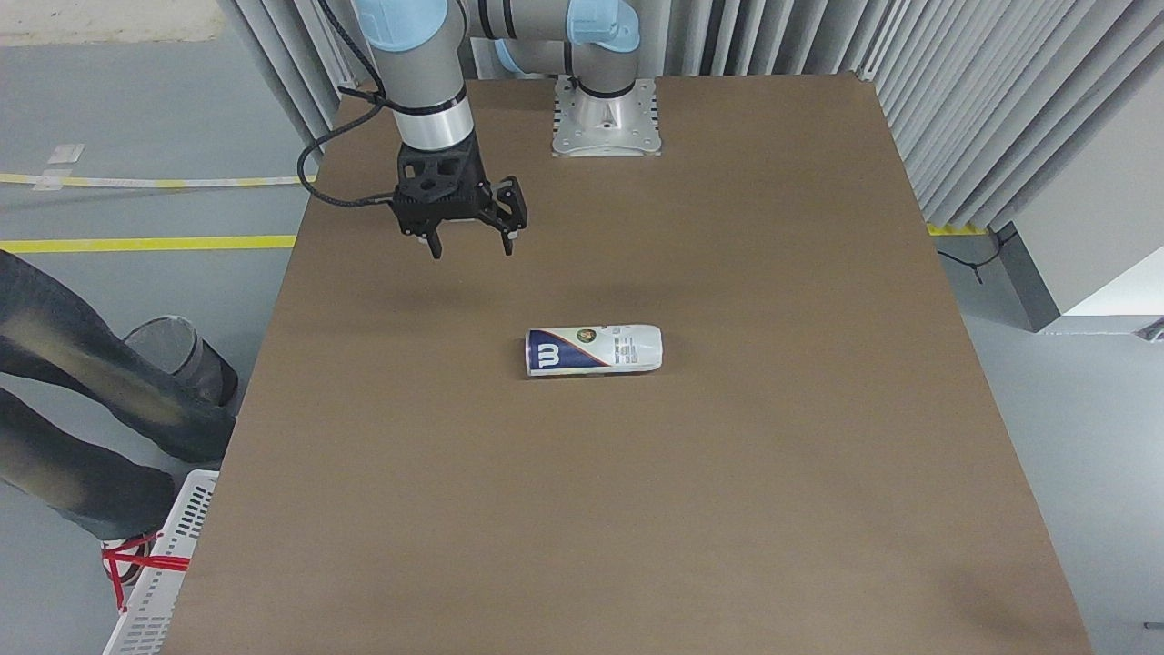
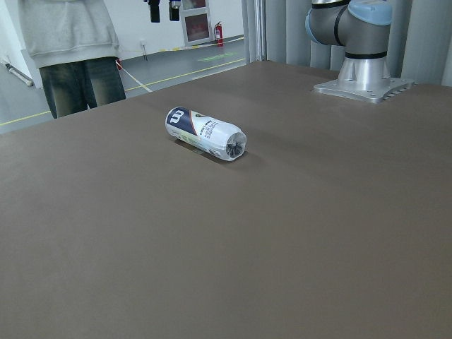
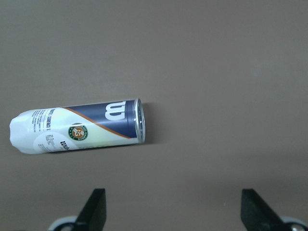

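A white and navy cylindrical Wilson can (image 1: 592,349) (image 2: 205,134) (image 3: 77,125) lies on its side near the middle of the brown table (image 1: 764,458). My gripper (image 1: 471,246) is raised toward the back left of the table, apart from the can. In the wrist view its two black fingers stand wide apart at the bottom edge with bare table between them, and the can lies above and left of them. In the left view only the black fingertips show at the top edge.
My arm's base plate (image 1: 606,136) sits at the back edge. A person's legs (image 1: 98,415) are beside the left edge, near a white perforated object (image 1: 153,600). The table around the can is clear.
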